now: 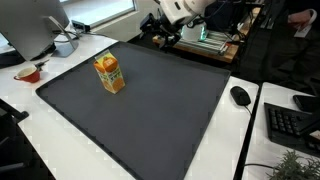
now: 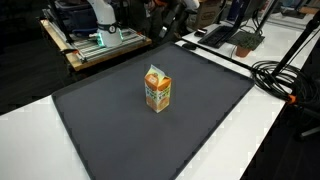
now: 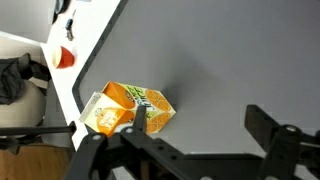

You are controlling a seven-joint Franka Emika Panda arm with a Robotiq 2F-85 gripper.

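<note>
An orange and white carton [image 1: 109, 75] stands upright on the grey mat [image 1: 140, 120], toward its far left part. Its slanted top and printed side face exterior view 2, where the carton [image 2: 157, 89] is near the middle. From the wrist camera, the carton [image 3: 125, 106] appears at lower left, partly behind the left finger. My gripper is open, its two fingers wide apart with bare mat showing between them. In exterior view 1 the gripper [image 1: 165, 36] hangs at the mat's far edge, to the right of the carton and apart from it.
A red cup [image 1: 28, 74] stands on the white table left of the mat. On the right lie a black mouse [image 1: 240, 97] and a keyboard [image 1: 294, 125]. A coiled black cable [image 2: 282, 78] rests beyond the mat. Most of the mat is clear.
</note>
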